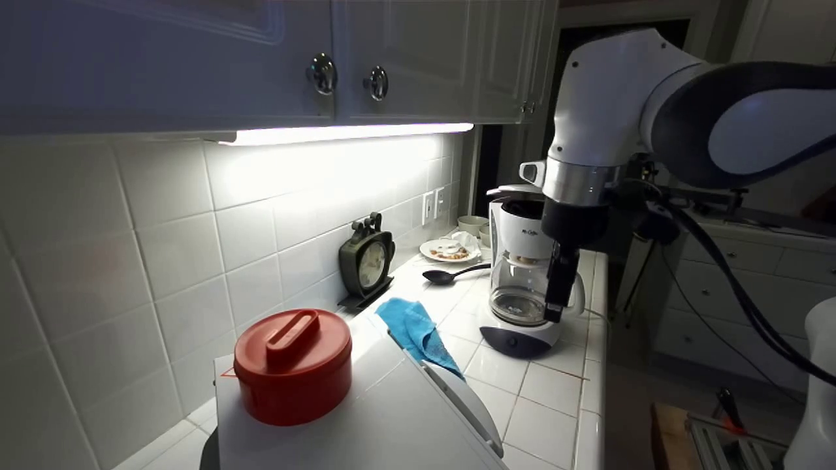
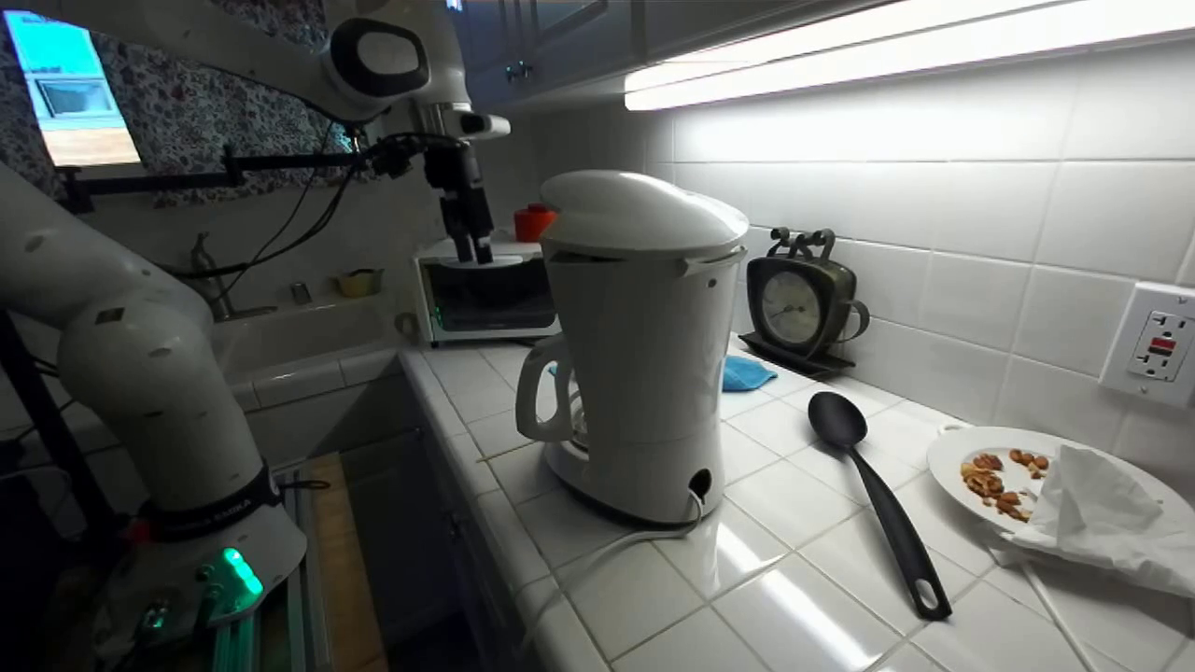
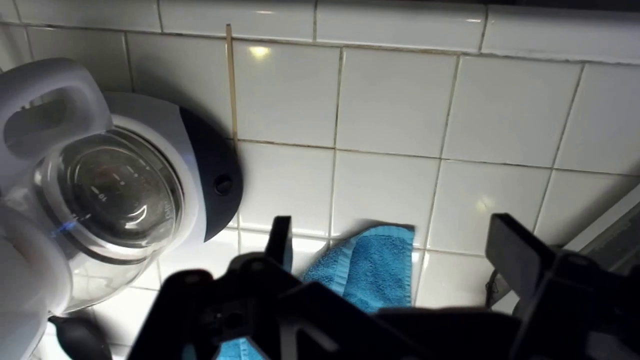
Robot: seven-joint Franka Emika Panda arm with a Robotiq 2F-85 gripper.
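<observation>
My gripper is open above the counter, its two fingers wide apart and nothing held between them. Below and partly behind it in the wrist view lies a blue cloth (image 3: 381, 264), flat on the tiles. The white coffee maker (image 2: 650, 370) stands upright to one side, its glass carafe (image 3: 120, 192) seated on the base. A thin tan stick (image 3: 231, 84) rests on the tiles by that base. In exterior view 1 the gripper (image 1: 554, 313) hangs in front of the coffee maker and covers part of the carafe.
A red lidded pot (image 1: 294, 376) sits on the white toaster oven (image 2: 431, 297). Against the wall stands a dark clock-faced scale (image 2: 795, 302). A black spoon (image 2: 885, 515) and a plate (image 2: 952, 454) with nuts and paper lie beyond the coffee maker. Cabinets (image 1: 407, 62) overhang the counter.
</observation>
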